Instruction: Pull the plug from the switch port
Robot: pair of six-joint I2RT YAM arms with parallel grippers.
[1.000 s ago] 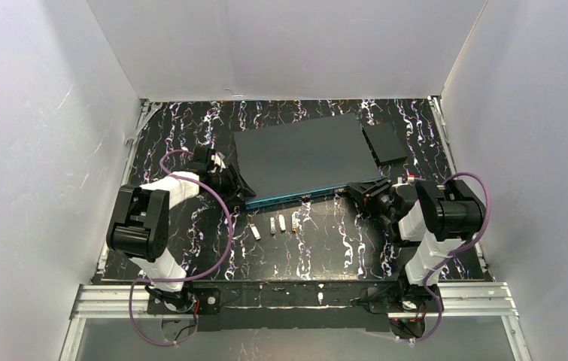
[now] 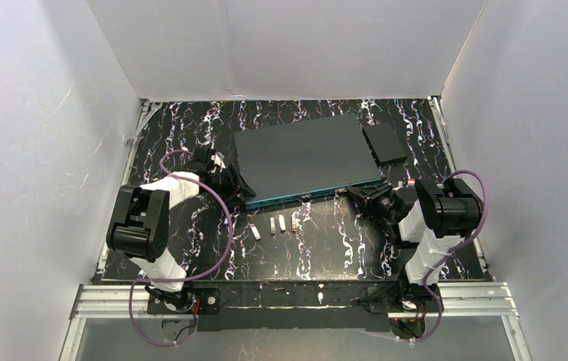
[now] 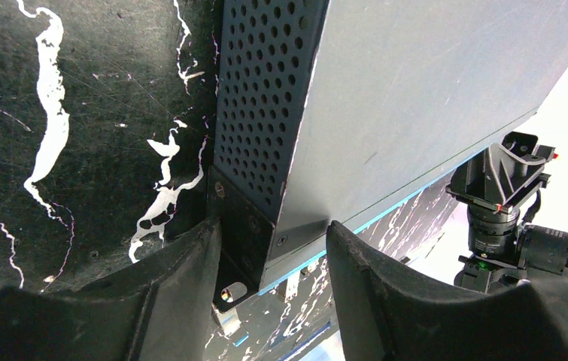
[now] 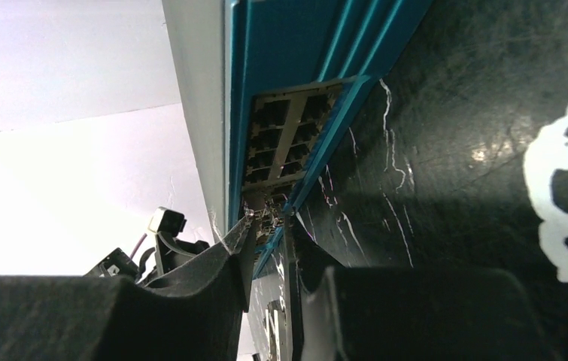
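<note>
The dark switch (image 2: 307, 154) lies askew on the table, its blue port side facing the front. At its front left corner, my left gripper has its fingers on either side of the casing; whether both press on it is unclear. My right gripper is at the port side near the switch's right end. Its fingertips are close together around a small plug (image 4: 268, 213) in the port row, with a narrow gap between them. Contact with the plug is too small to make out. Empty ports (image 4: 288, 135) lie just beyond, in the same row.
Several loose small plugs (image 2: 282, 222) lie on the table in front of the switch. A black box (image 2: 384, 143) stands at the switch's right side. Purple cables (image 2: 228, 226) run along both arms. The front middle of the table is otherwise clear.
My right gripper has shifted very slightly at the switch's front edge. The left arm, the switch and the loose plugs look unmoved.
</note>
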